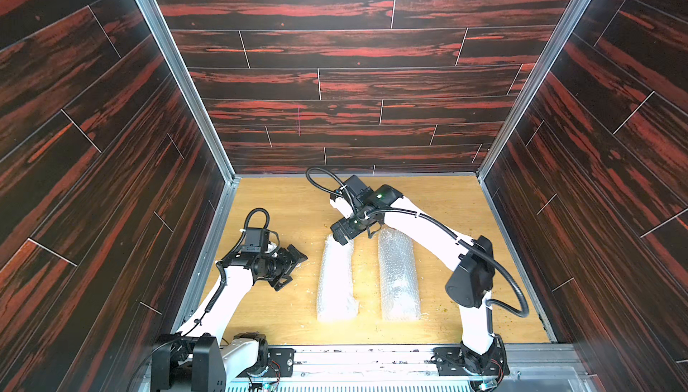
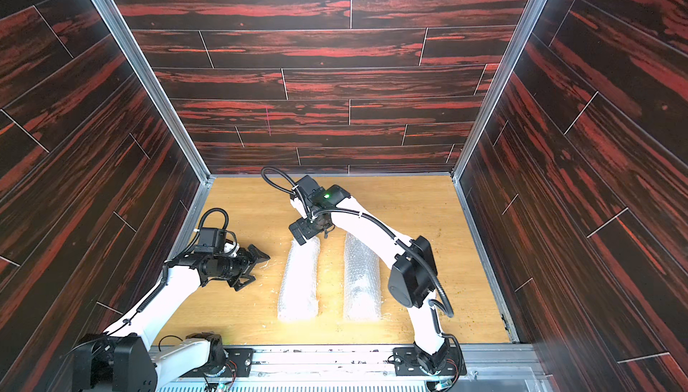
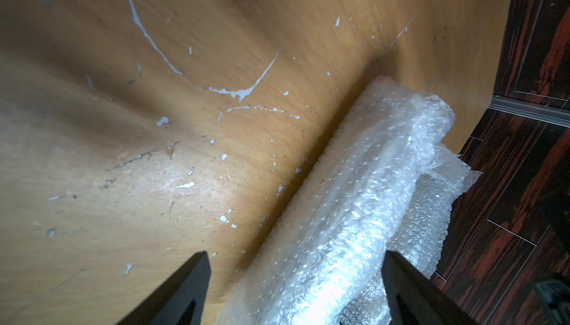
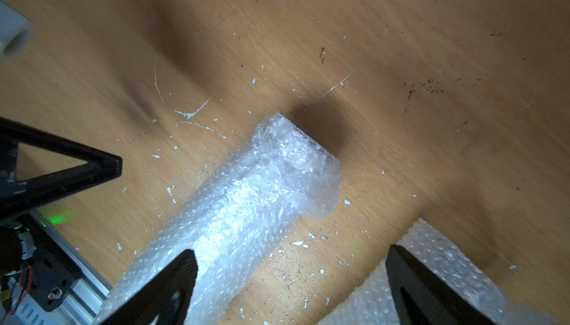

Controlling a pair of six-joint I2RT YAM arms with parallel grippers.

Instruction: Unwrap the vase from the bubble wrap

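Two long bubble-wrap bundles lie lengthwise on the wooden table: the left bundle point(image 1: 334, 284) and the right bundle point(image 1: 399, 281). No vase can be made out through the wrap. My left gripper point(image 1: 292, 268) stands open just left of the left bundle, low, with nothing held; in the left wrist view that bundle point(image 3: 320, 224) runs between its dark fingertips. My right gripper point(image 2: 308, 230) is open above the far end of the left bundle, partly covering it. In the right wrist view that bundle point(image 4: 231, 218) lies beneath, with nothing gripped.
The table point(image 1: 265, 313) is bare at both sides and at the back, apart from small scraps and marks. Dark walls with metal corner rails enclose it. My right arm reaches over the right bundle's far end.
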